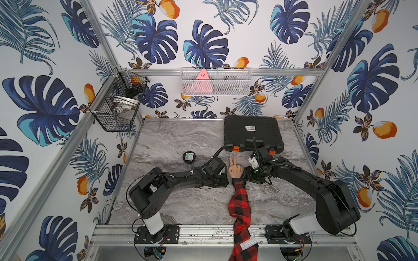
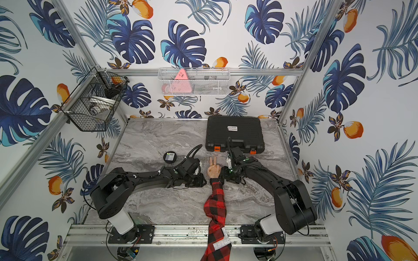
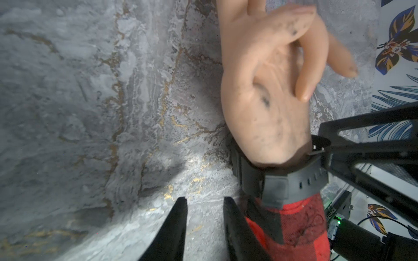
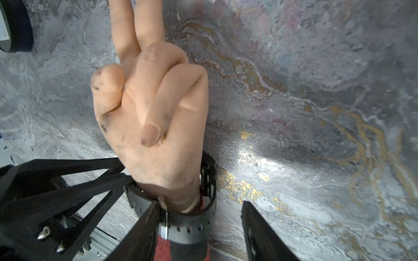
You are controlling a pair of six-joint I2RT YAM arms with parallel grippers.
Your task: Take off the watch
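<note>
A mannequin hand point(image 1: 235, 170) in a red-checked sleeve point(image 2: 215, 203) lies palm-up between my arms, with a black watch band round its wrist, also visible in the right wrist view point(image 4: 187, 226). My left gripper stands part open just left of the band, nothing between its fingertips. My right gripper is at the band, fingers apart on either side of it; whether they touch it I cannot tell. Black frames of the opposite gripper reach into both wrist views near the band.
A black case point(image 1: 253, 130) lies behind the hand at back right. A small dark round object point(image 1: 189, 157) sits left of the hand. Wire baskets point(image 1: 215, 81) hang on the walls. The left and front table areas are mostly clear.
</note>
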